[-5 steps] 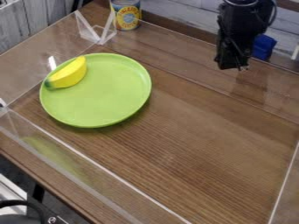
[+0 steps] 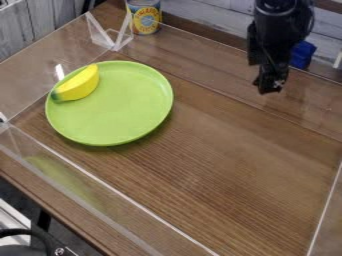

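Observation:
The black gripper (image 2: 269, 76) hangs at the upper right over the wooden table, fingers pointing down, open with nothing clearly between them. Just to its right, partly behind the arm, is a blue object (image 2: 303, 54) near the back wall. At the left a green plate (image 2: 120, 110) holds a yellow object (image 2: 79, 82) on its left rim.
A can (image 2: 143, 15) stands at the back left, beside some clear plastic (image 2: 110, 32). The middle and front of the table (image 2: 214, 180) are bare. A pale wall (image 2: 230, 14) runs along the back.
The gripper has come lower, its fingers now reaching further down in the view toward the tabletop. The objects on the table look unmoved.

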